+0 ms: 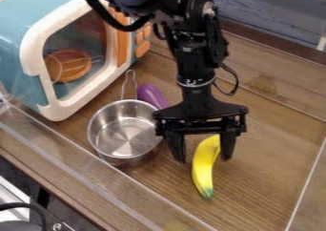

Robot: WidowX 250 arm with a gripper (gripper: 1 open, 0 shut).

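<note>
My black gripper (201, 139) is open, its fingers pointing down over the upper end of a yellow banana (204, 176) on the wooden surface. A steel pot (117, 135) with its handle pointing back sits left of the gripper. Behind the pot lies a purple eggplant (151, 95), partly hidden by pot and gripper.
A toy microwave (33, 78) with its door closed and an orange round item (67, 63) inside stands at back left. Bare wooden surface (268, 168) is free on the right. A wall runs along the back right.
</note>
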